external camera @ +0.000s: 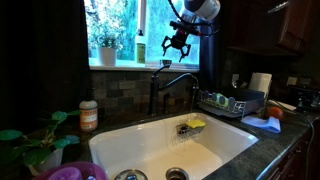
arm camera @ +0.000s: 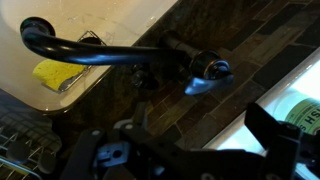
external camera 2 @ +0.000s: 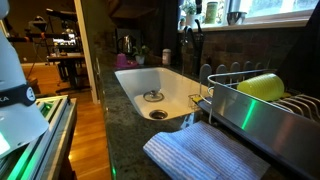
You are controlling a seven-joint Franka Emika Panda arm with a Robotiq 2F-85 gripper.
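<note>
High in front of the window, my gripper (external camera: pixel 176 50) points downward, its fingers spread apart and nothing between them. The black faucet (external camera: pixel 154 97) rises from the back of the sink, below and a little left of the gripper. From above, the wrist view shows the faucet's spout (arm camera: pixel 100 52) reaching over the white sink (external camera: pixel 150 150). A yellow sponge (arm camera: pixel 57 73) lies in a wire holder inside the basin. On the windowsill, left of the gripper, stands a green bottle (external camera: pixel 140 47); part of a labelled bottle (arm camera: pixel 305 115) shows at the wrist view's right edge.
A dish rack (external camera 2: pixel 240 112) holding a yellow-green cup (external camera 2: pixel 262 87) is beside the sink, near a folded cloth (external camera 2: pixel 205 152). Left of the basin are a soap bottle (external camera: pixel 88 113), a leafy plant (external camera: pixel 40 148) and a purple bowl (external camera: pixel 70 172). The basin looks mostly empty.
</note>
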